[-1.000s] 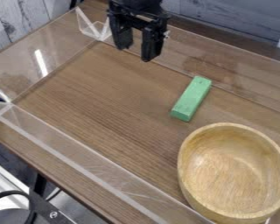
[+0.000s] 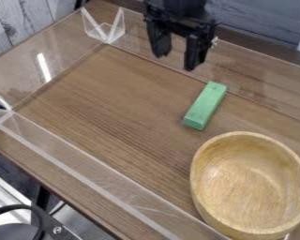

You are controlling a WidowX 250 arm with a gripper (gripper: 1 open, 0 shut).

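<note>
The black robot gripper [image 2: 180, 37] hangs at the top centre of the camera view, over the wooden table; its fingers point down and are open, with a gap between them. A green rectangular block [image 2: 205, 106] lies below and to the right of it, apart from the gripper. A round tan bowl [image 2: 247, 186] sits at the lower right.
Clear plastic edging [image 2: 27, 150] runs along the table's left side, with a clear angular piece [image 2: 104, 25] at the top left. Black cables [image 2: 27, 221] lie at the lower left corner. The middle and left of the table are bare.
The gripper has moved to the right, toward the side where the green block lies. The block and bowl have not moved.
</note>
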